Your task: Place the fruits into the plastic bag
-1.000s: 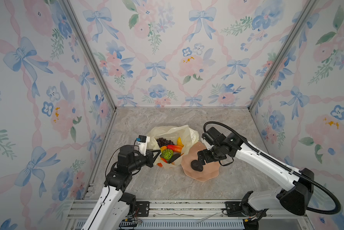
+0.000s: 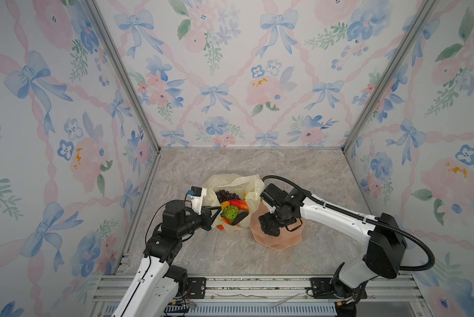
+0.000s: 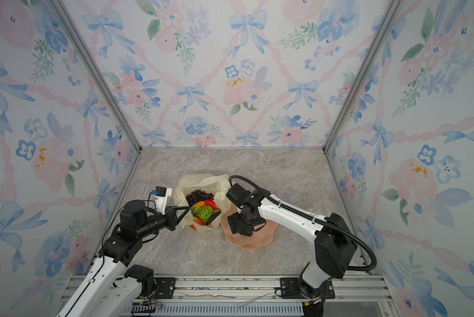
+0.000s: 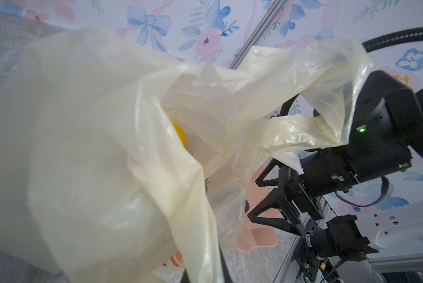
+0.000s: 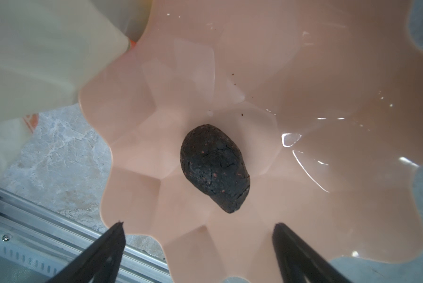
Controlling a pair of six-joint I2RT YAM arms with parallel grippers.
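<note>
A dark, wrinkled fruit (image 5: 214, 167) lies alone in the pink scalloped bowl (image 5: 183, 250). Over it, my right gripper stands open, its fingers (image 5: 100, 254) apart and not touching the fruit. The cream plastic bag (image 4: 103, 141) is open at the top, left of the bowl. Inside it the top left view shows dark grapes (image 2: 227, 196), a green bumpy fruit (image 2: 230, 212), a red-orange fruit (image 2: 239, 204) and a dark oblong one (image 2: 240, 216). My left gripper is shut at the bag's near-left rim, with thin bag film seen running down between its fingers.
The bag's right side touches or overhangs the bowl's left rim. Bare grey tabletop (image 2: 321, 169) stretches behind and to the right. A metal rail (image 2: 258, 282) runs along the front edge.
My right gripper has moved left and come over the dark fruit in the bowl, hiding part of it. The bag's right edge has shifted inward to the left. The left arm looks unmoved.
</note>
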